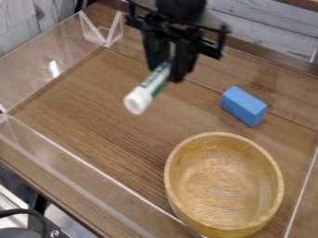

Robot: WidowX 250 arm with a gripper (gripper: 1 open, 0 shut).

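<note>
My dark gripper (162, 58) hangs at the top middle, shut on a white cylinder with a green band (147, 91), which points down and left, slightly blurred. A round light-wood bowl (224, 212) lies at the lower right. A blue block (245, 106) rests on the wooden surface right of the gripper.
Clear plastic walls (28, 139) border the surface on the left. The middle and lower left of the wooden surface (99, 139) are bare. A dark cable or object sits at the bottom left edge.
</note>
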